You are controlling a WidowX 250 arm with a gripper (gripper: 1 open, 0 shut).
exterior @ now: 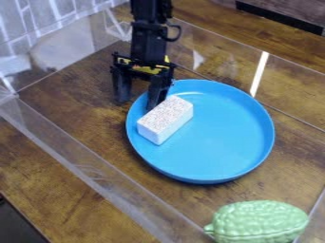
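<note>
A white speckled block [165,119] rests on the left part of a round blue plate [222,142]. My black gripper [140,90] stands open just beyond the block, at the plate's upper left edge, with nothing visible between its fingers. A yellow object [160,63] is mostly hidden behind the gripper.
A green bumpy vegetable-like object [254,221] lies at the front right. Clear low walls surround the wooden work surface [76,161]. The wood left of the plate is bare, and a tiled wall stands at the back left.
</note>
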